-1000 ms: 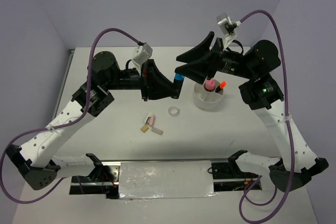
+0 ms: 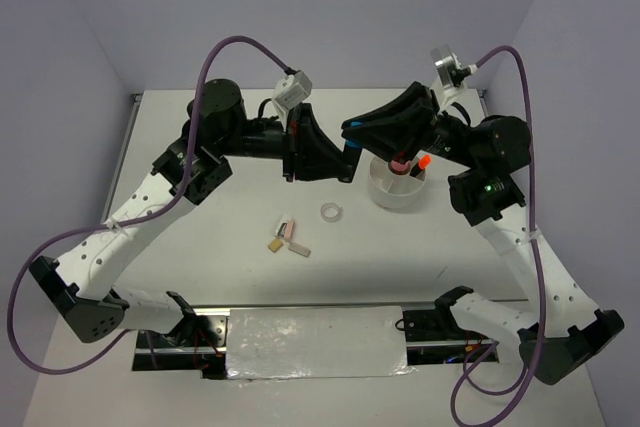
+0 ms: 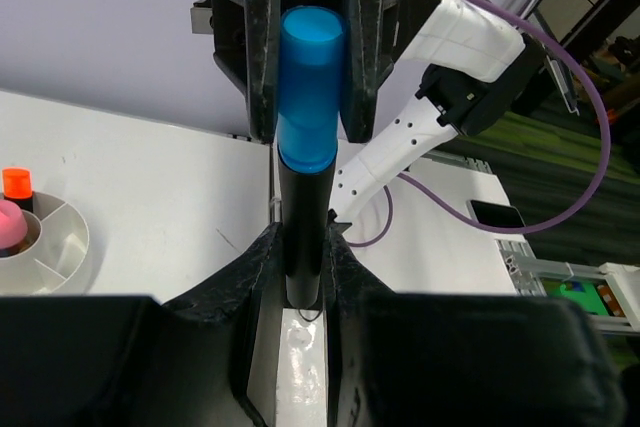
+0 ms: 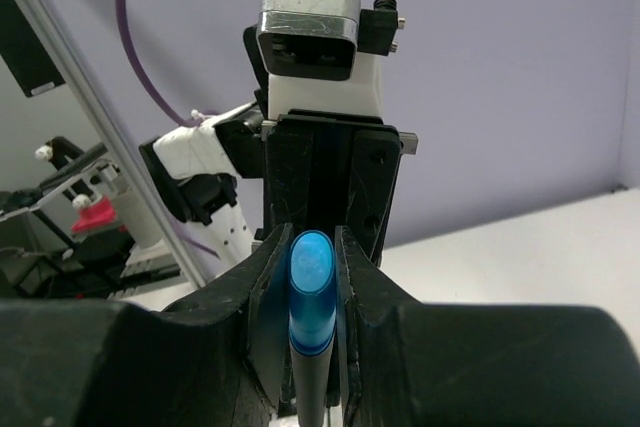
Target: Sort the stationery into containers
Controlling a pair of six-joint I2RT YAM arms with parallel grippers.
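Note:
A blue-capped marker (image 3: pixel 308 87) with a dark barrel (image 3: pixel 305 197) stands between my two grippers, held in mid-air above the table. My left gripper (image 2: pixel 342 173) is shut on the barrel from the left, and my right gripper (image 2: pixel 354 127) is shut on the blue cap end from the right. The right wrist view shows the cap (image 4: pixel 312 297) between the right fingers. The divided white container (image 2: pixel 395 197) sits to the right below, holding a pink item (image 3: pixel 8 223) and an orange-capped one (image 3: pixel 17 182).
A tape ring (image 2: pixel 331 212) and several small pieces, among them a yellow block (image 2: pixel 275 245) and a pale bar (image 2: pixel 299 250), lie left of centre on the table. The front and far-left areas of the table are mostly clear.
My right gripper has closed round the blue cap. Both grippers and the marker have shifted slightly to the right, with the left arm moving up in the top view.

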